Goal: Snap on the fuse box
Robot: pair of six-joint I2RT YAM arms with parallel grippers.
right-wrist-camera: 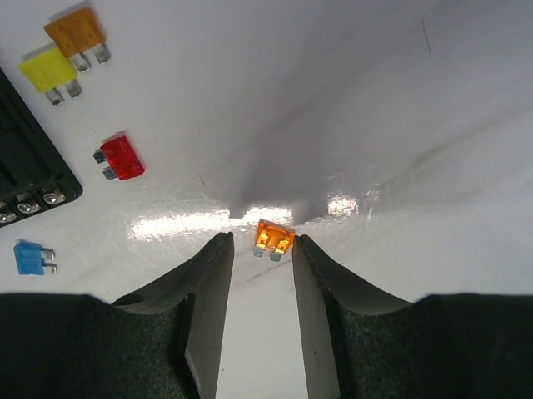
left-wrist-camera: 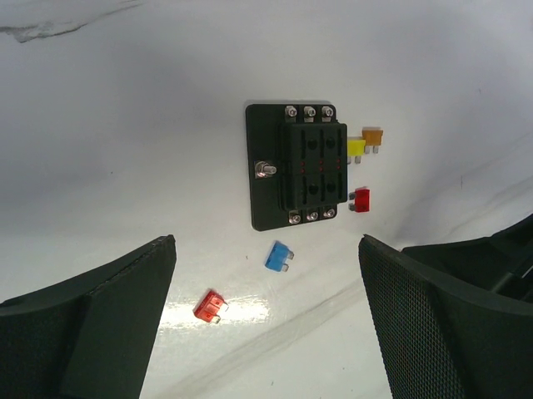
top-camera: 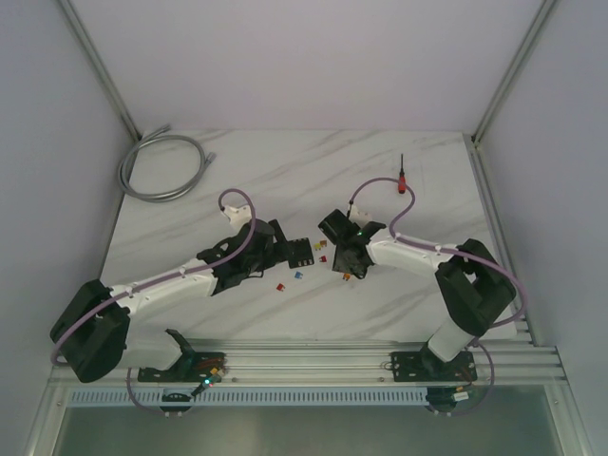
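Observation:
A black fuse box with metal screws lies flat mid-table, partly seen at left in the right wrist view [right-wrist-camera: 17,150]. My left gripper hangs over the table just short of it, open and empty. My right gripper is part open above an orange fuse [right-wrist-camera: 275,234], which shows between its fingertips; whether they touch it I cannot tell. A red fuse [right-wrist-camera: 122,156], a blue fuse [right-wrist-camera: 30,258], a yellow fuse [right-wrist-camera: 48,71] and another orange fuse [right-wrist-camera: 75,32] lie around the box; another red fuse [left-wrist-camera: 209,307] lies lower left.
A coiled grey hose [top-camera: 161,195] lies at the back left and a red screwdriver [top-camera: 402,180] at the back right. The back middle of the table [top-camera: 304,166] is clear.

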